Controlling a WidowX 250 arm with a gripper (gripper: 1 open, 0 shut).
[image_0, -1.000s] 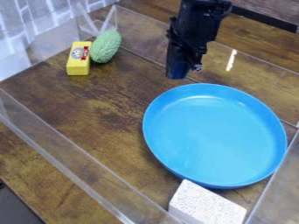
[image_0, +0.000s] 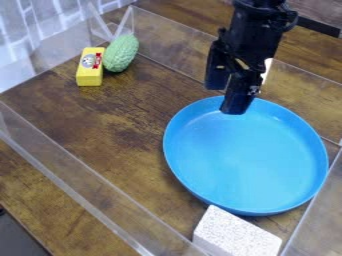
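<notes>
My black gripper (image_0: 230, 82) hangs in the upper middle, just behind the rim of a large blue plate (image_0: 245, 158). Its fingers point down and stand open, with nothing visible between them. The plate is empty and fills much of the right side. At the back left stand a yellow box (image_0: 91, 66) with a small printed label and, to its right, a green bumpy oval object (image_0: 120, 53).
A white speckled block (image_0: 237, 236) lies at the front, below the plate. The wooden floor (image_0: 94, 130) is clear on the left. Transparent walls edge the workspace. Something small and pale is partly hidden behind the gripper.
Since about a second ago, my gripper has come forward and lower, towards the plate, and looks larger. The plate and other objects have not visibly moved.
</notes>
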